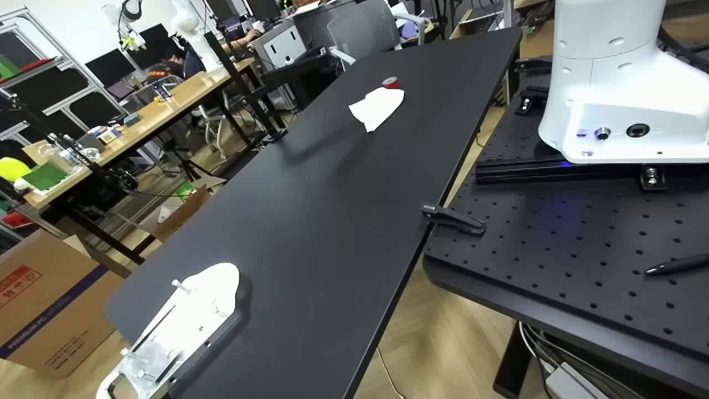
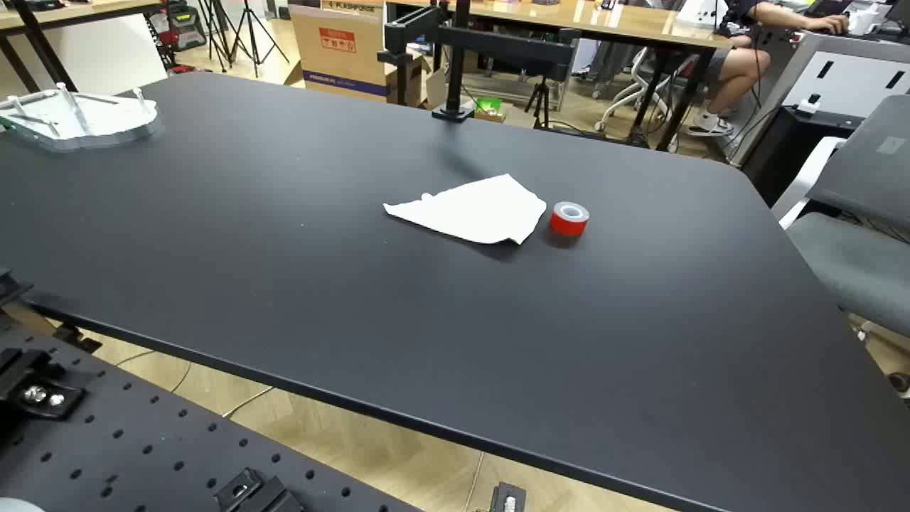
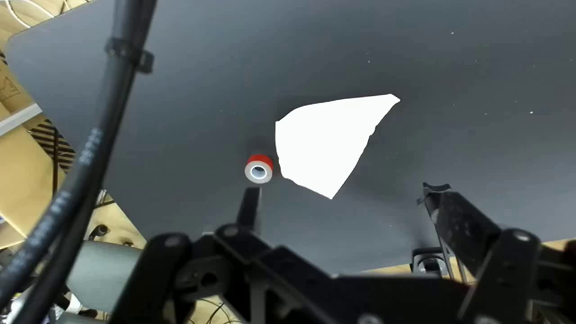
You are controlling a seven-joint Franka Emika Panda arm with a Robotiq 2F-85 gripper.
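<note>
A white sheet (image 3: 329, 140), cloth or paper, lies roughly flat on the black table (image 2: 256, 256), its outline uneven and pointed at one end. Close beside its wide end sits a small red tape roll (image 3: 259, 169) with a grey face and a hollow centre; exterior view 2 shows the same roll (image 2: 569, 219) just right of the sheet (image 2: 478, 209). In the wrist view my gripper is wide open above the table, its two black fingers far apart with nothing held between them. Both exterior views leave the gripper out of sight.
A white plate-like fixture with upright pegs (image 1: 193, 312) occupies one end of the table. The perforated base table (image 1: 565, 233) carries the robot base (image 1: 608, 100), with a gap to the black table. Thick black cables (image 3: 81, 178) cross the wrist view's left. Most tabletop is clear.
</note>
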